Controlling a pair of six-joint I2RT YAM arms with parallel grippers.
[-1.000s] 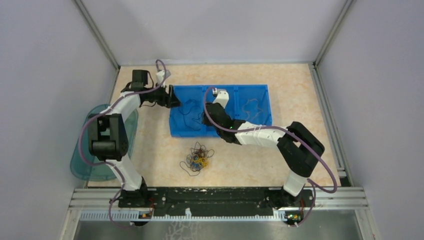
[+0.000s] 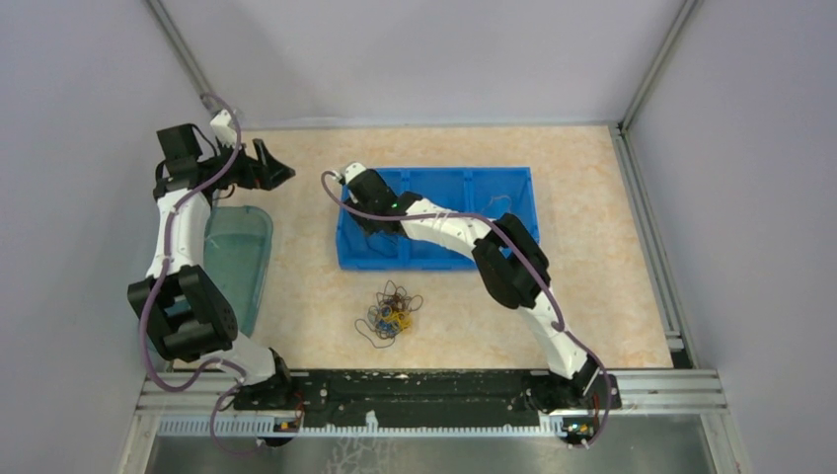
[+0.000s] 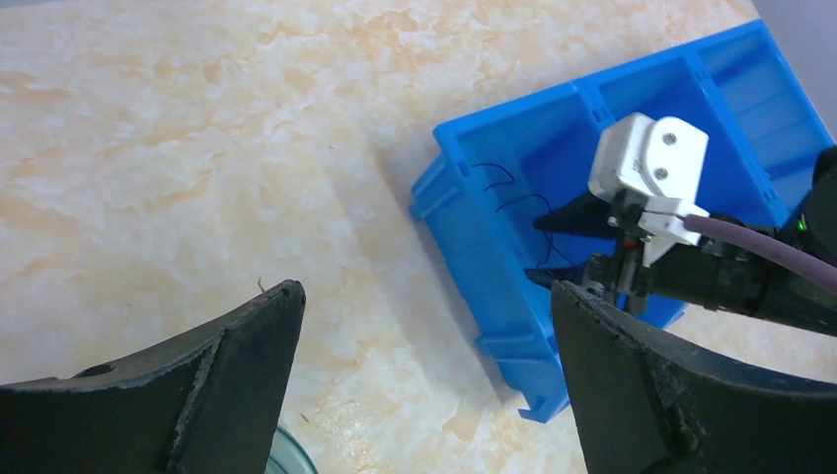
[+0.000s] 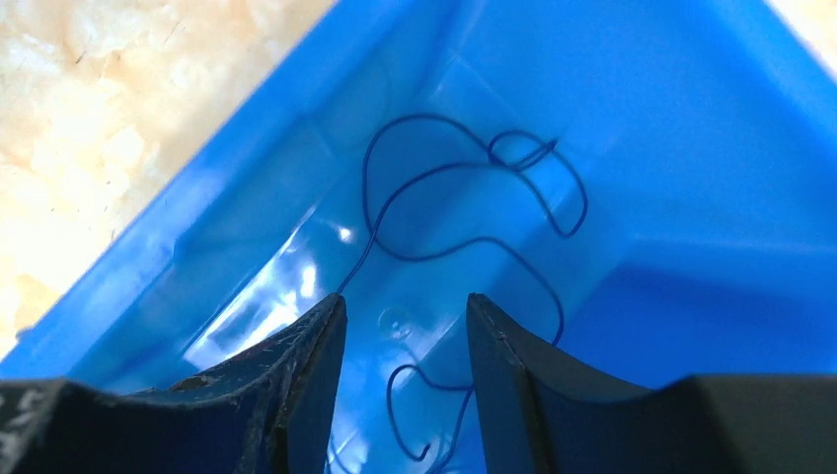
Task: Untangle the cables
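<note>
A tangle of yellow, blue and dark cables lies on the table in front of the blue divided bin. My right gripper is over the bin's left compartment, its fingers part open above a loose, looping dark cable on the compartment floor, with nothing seen held between them. My left gripper stands open and empty to the left of the bin, over the table.
An empty-looking teal tray lies at the left, partly under the left arm. The right compartment holds a thin pale cable. Table space is clear at the back and right.
My left gripper has moved left, away from the bin. My right gripper has moved left into position over the left compartment.
</note>
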